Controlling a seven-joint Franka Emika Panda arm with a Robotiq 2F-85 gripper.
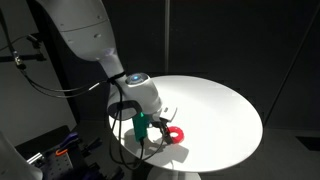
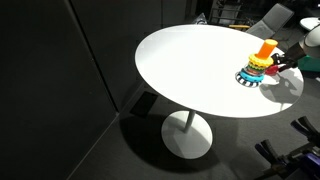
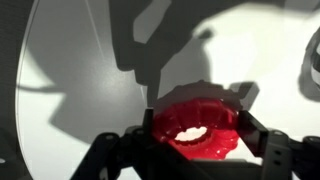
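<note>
A red scalloped ring with a hole in its middle is low in the wrist view, between the spread fingers of my gripper. The fingers stand open, one finger at each side of the ring; whether they touch it, I cannot tell. In exterior view 1 the red ring is at the near part of the round white table, just right of my gripper. Exterior view 2 shows only a bit of the red ring behind a stack of coloured rings topped with an orange piece.
The round white table is mostly bare, with wide free room beyond the ring. Part of a black-and-white object shows at the wrist view's right edge. The arm's shadow falls across the tabletop.
</note>
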